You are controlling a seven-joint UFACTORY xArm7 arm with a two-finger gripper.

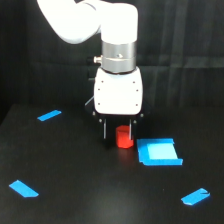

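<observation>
A small red cylinder (pixel 124 137) stands on the dark table near the middle of the view. My white gripper (pixel 118 129) is right above and around it, pointing down. Its thin dark fingers are apart, so it looks open. The right finger is at the cylinder's right edge, while a gap shows between the left finger and the cylinder. Whether the right finger touches it cannot be made out.
To the right of the cylinder lies a pale square outlined with blue tape (pixel 161 152). Blue tape strips mark the table at the back left (pixel 49 115), front left (pixel 23 188) and front right (pixel 195 197). The left and front of the table are otherwise bare.
</observation>
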